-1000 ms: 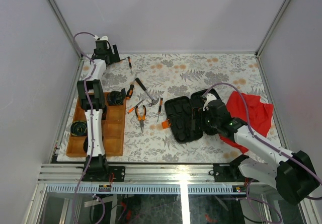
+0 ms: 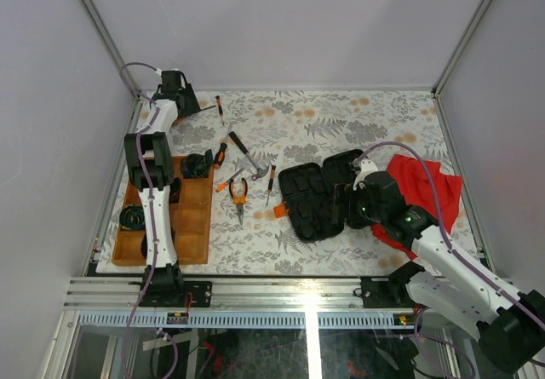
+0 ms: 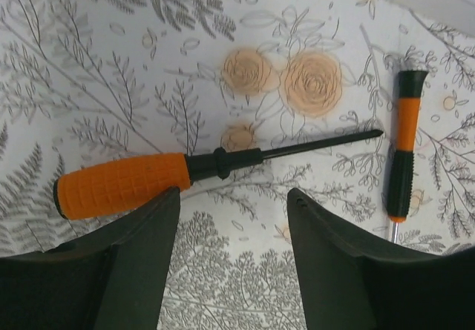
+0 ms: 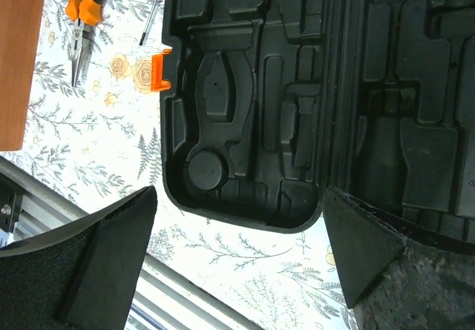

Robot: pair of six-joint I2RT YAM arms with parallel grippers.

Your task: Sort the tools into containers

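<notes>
My left gripper hangs at the back-left, its fingers apart over a large orange-handled screwdriver, with a small screwdriver to the right. My right gripper is open over the black tool case, nothing between its fingers. In the middle lie pliers, a hammer and several smaller tools. The wooden compartment box at left holds black items and is partly hidden by my left arm.
A red cloth lies at the right beside the case. Side walls and a back wall bound the table. The patterned back middle and front middle are mostly clear.
My left gripper has moved slightly toward the front of the table and left over the screwdriver. My right arm has shifted a little toward the front. The tools look unmoved, except the large screwdriver at my left gripper, which has shifted toward the front.
</notes>
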